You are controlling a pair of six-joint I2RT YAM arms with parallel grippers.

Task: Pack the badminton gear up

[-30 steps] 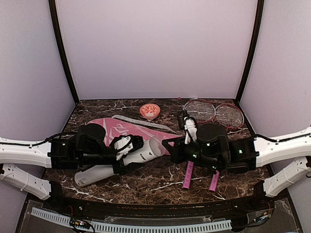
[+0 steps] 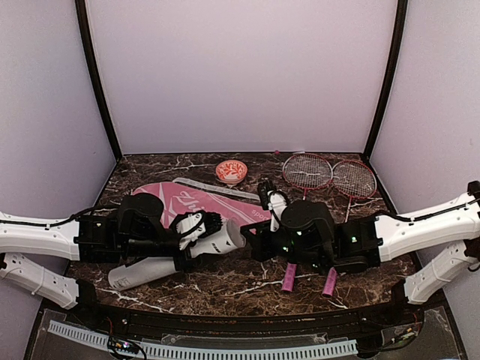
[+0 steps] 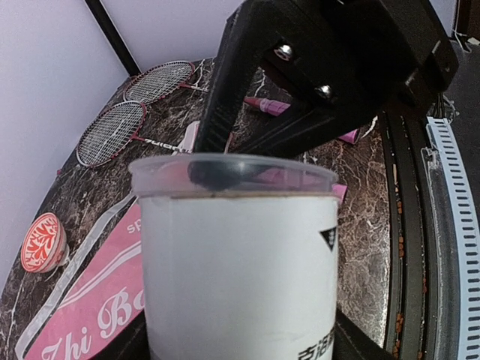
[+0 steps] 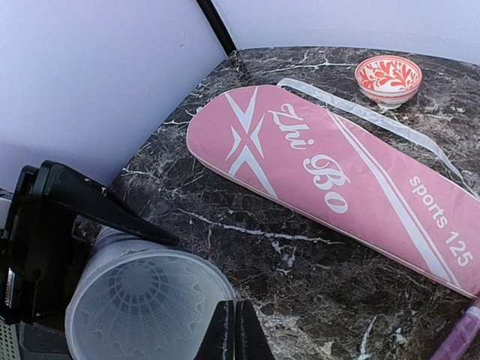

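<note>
My left gripper (image 2: 196, 244) is shut around a white shuttlecock tube (image 3: 240, 262), holding it tilted with its mouth up and to the right. The tube has its clear cap on, and a white shuttlecock (image 4: 139, 289) shows inside it in the right wrist view. At the tube's clear rim, my right gripper is shut with nothing visible between its fingers. Whether its tips are on the cap or against the rim is hard to tell. A pink racket bag (image 4: 322, 165) lies flat behind the arms. Two rackets (image 2: 307, 171) rest at the right, pink handles toward the front.
A red-and-white bowl (image 2: 231, 172) stands behind the bag. The bag's pale strap (image 4: 360, 112) runs along its back edge. Dark marble table (image 2: 225, 289) is bare at the front middle. Walls close in the back and sides.
My right gripper has moved left, up to the tube's mouth. The tube has slid slightly left, while the left arm has hardly moved. Bag, bowl and rackets stay put.
</note>
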